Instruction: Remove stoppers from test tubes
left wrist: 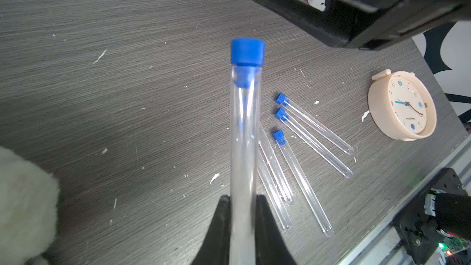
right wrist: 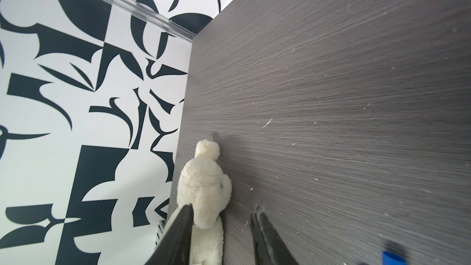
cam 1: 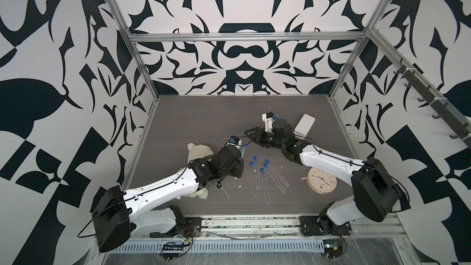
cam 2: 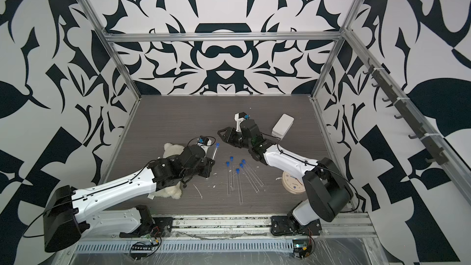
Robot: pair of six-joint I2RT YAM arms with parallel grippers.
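Held by my left gripper, a clear test tube [left wrist: 243, 137] stands roughly upright in the left wrist view. Its blue stopper [left wrist: 247, 53] sits in the mouth at the top. My right gripper is open and empty; in the top left view the black fingers [cam 1: 251, 133] are slightly beyond the held tube, apart from its stopper. Several other tubes with blue stoppers [left wrist: 278, 136] lie on the table to the right of the held one. At the bottom edge of the right wrist view a blue stopper [right wrist: 393, 258] shows; which tube it belongs to I cannot tell.
A cream plush bear [cam 1: 200, 151] lies left, partly behind my left arm. On the right are a round peach clock [cam 1: 321, 180] and a white box [cam 1: 304, 125]. The far left of the table [cam 1: 189, 115] is clear.
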